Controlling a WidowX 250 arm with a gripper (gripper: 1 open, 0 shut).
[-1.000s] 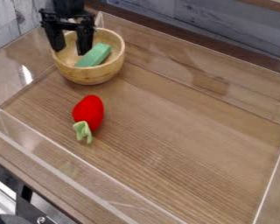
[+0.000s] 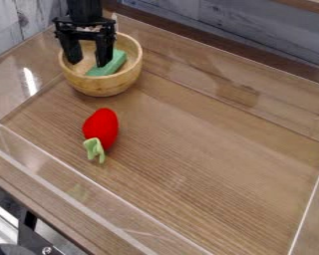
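My black gripper [image 2: 85,46] is at the top left, its fingers reaching down into a wooden bowl [image 2: 99,86]. A green object [image 2: 112,62] lies in the right part of the bowl, just beside the fingers; whether they touch it I cannot tell. A red object with a pale green tip [image 2: 101,129], like a toy radish or pepper, lies on the table below the bowl.
The wooden table [image 2: 215,149] is clear across the middle and right. A grey wall runs along the upper left edge, close to the bowl and gripper.
My gripper has shifted slightly within the bowl, and the bowl has stayed where it was. The red object stays where it was.
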